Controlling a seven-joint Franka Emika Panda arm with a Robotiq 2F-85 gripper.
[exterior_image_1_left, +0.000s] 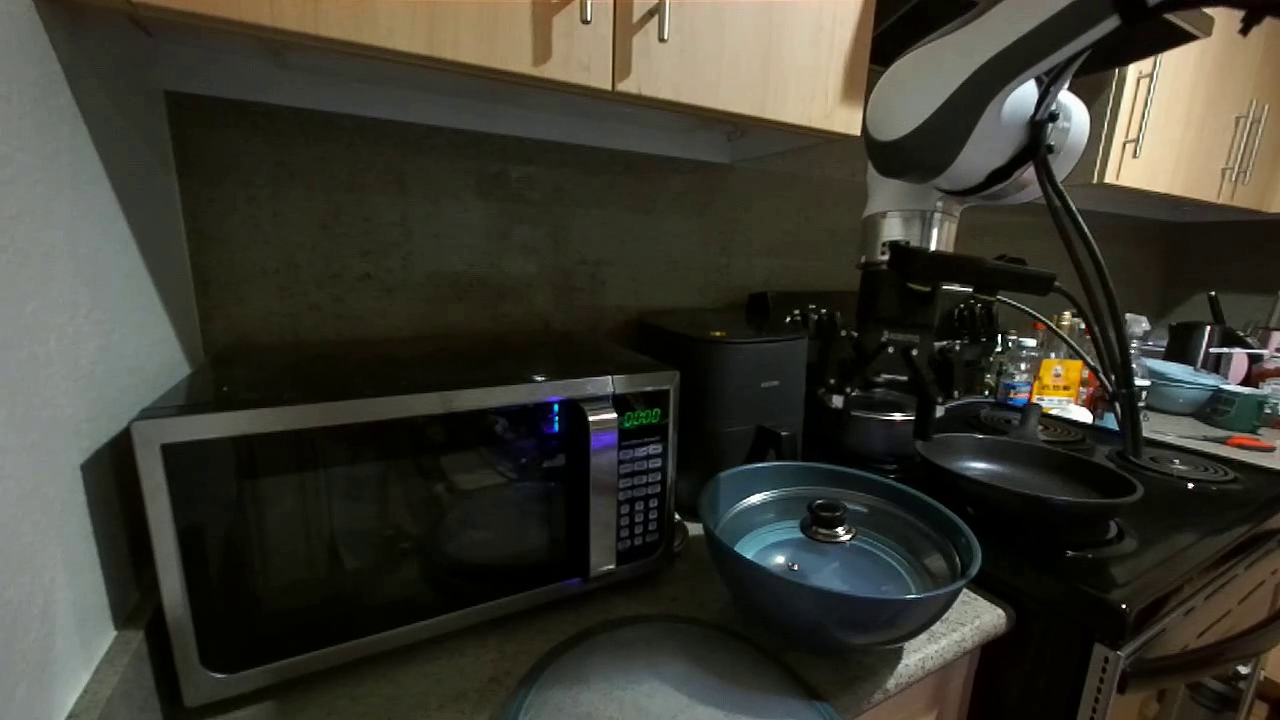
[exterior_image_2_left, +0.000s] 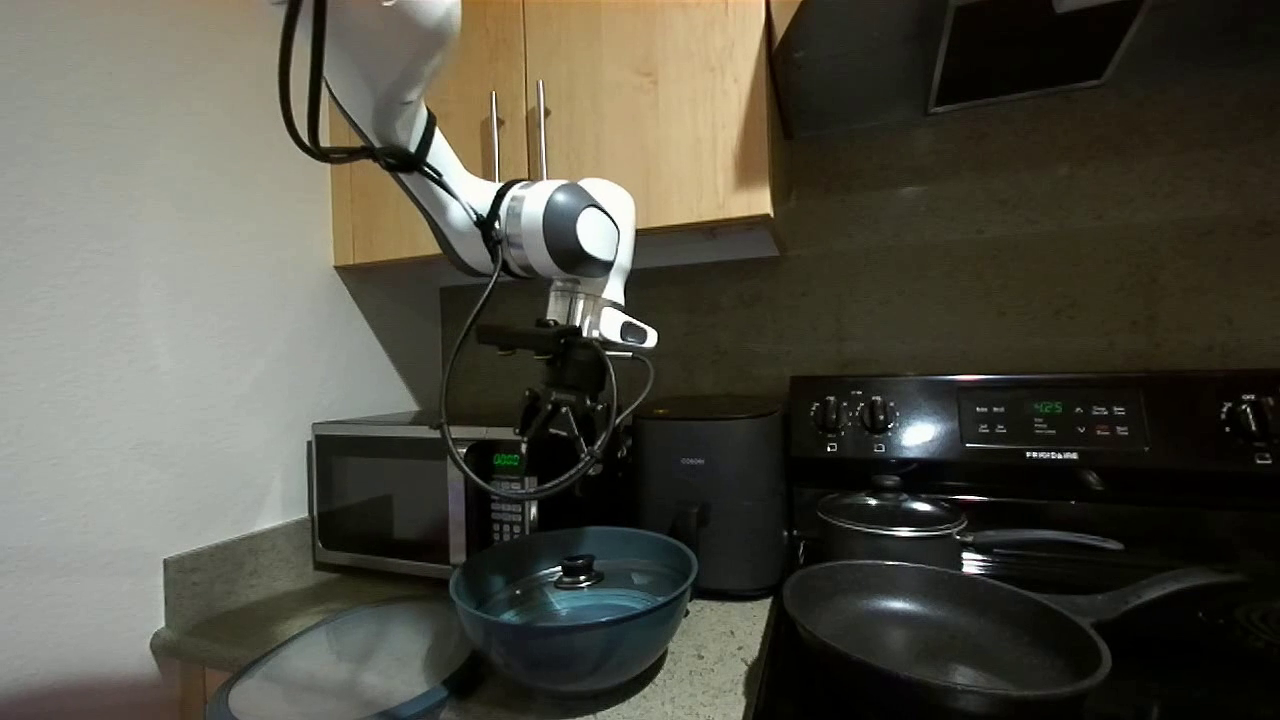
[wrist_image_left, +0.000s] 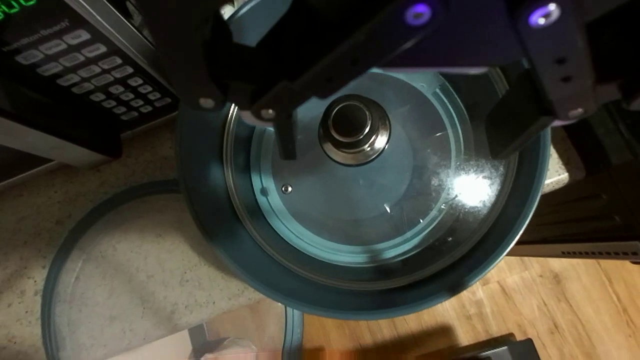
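A blue bowl (exterior_image_1_left: 768, 600) stands on the counter beside the microwave, and inside it rests a clear glass lid (wrist_image_left: 360, 204) with a round black knob (wrist_image_left: 351, 126). My gripper is open above the bowl, fingers pointing down. In the wrist view the knob appears between the two fingers, with nothing gripped. From the front, my gripper (exterior_image_2_left: 561, 462) hangs clearly higher than the knob (exterior_image_2_left: 578, 570). A larger clear lid with a blue rim (exterior_image_2_left: 348, 660) lies on the counter to the left of the bowl.
A microwave (exterior_image_1_left: 396, 516) sits left of the bowl and a black air fryer (exterior_image_2_left: 710, 492) behind it. To the right, the stove carries a frying pan (exterior_image_2_left: 948, 630) and a lidded saucepan (exterior_image_2_left: 890, 528). Cabinets (exterior_image_2_left: 648, 108) hang overhead. The counter's front edge is close to the bowl.
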